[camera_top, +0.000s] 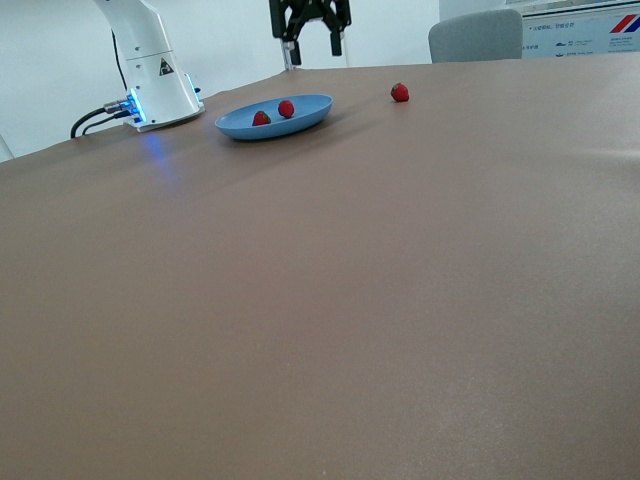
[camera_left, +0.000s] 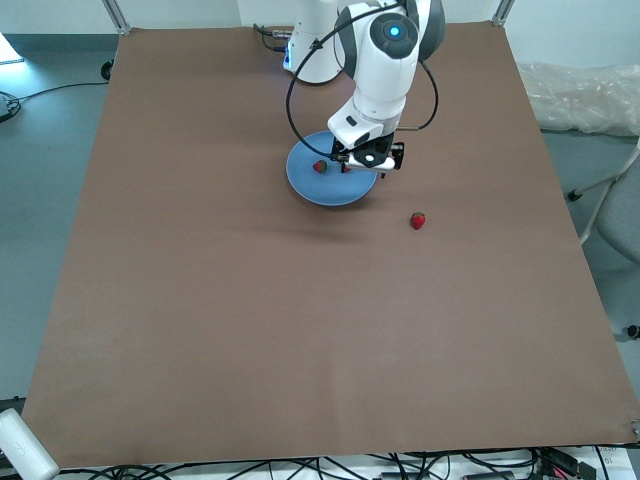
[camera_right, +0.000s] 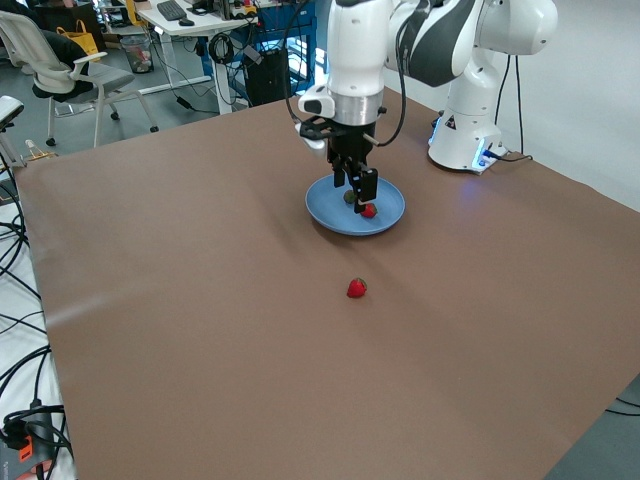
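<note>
A blue plate (camera_left: 330, 188) (camera_top: 240, 125) (camera_right: 330, 215) holds two strawberries (camera_top: 261, 118) (camera_top: 286, 108). A third strawberry (camera_left: 418, 220) (camera_top: 400, 92) (camera_right: 356, 288) lies on the brown table by itself, in front of and beside the plate. My black gripper (camera_top: 314, 50) (camera_right: 349, 188) hangs over the plate; in the top view its two fingers stand apart with nothing seen between them.
The white arm base (camera_left: 305, 60) stands behind the plate on the brown table (camera_left: 330, 320). Most of the tabletop is bare. A grey chair (camera_top: 475, 40) stands beyond the table's edge, and cables run along the near edge in the left view.
</note>
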